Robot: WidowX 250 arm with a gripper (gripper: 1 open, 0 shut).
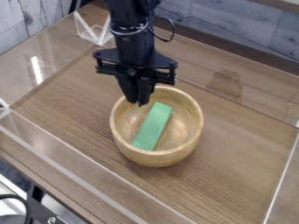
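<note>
A round beige bowl (pixel 187 140) sits on the wooden table in the middle of the camera view, with a flat green rectangular object (pixel 152 125) lying inside it, slightly tilted. My black arm reaches down from the top, and its gripper (pixel 135 93) hangs over the bowl's back-left rim, above and behind the green object. The fingertips are dark and small here, so whether they are open or shut is unclear.
The wooden table (pixel 239 179) is clear to the right of the bowl and to its left. Grey edging runs along the back and left sides, with some clear plastic at the left edge and a dark cable in the lower-left corner.
</note>
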